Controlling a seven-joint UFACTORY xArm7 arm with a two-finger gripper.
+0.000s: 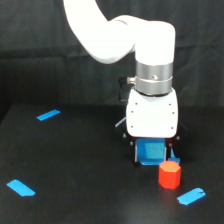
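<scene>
A red block (169,175) with a hexagonal outline stands on the dark table at the lower right. Just behind it lies a blue object (152,151), with more blue at its right side. My gripper (153,158) points down, low over the blue object and partly hiding it. Its dark fingers seem to stand at either side of the blue. Whether they touch or grip it is hard to tell. The red block sits in front of the fingers, outside them.
Strips of blue tape mark the table: one at the back left (48,115), one at the front left (20,188), and one at the right (191,197). The table's left and middle are clear. A dark curtain hangs behind.
</scene>
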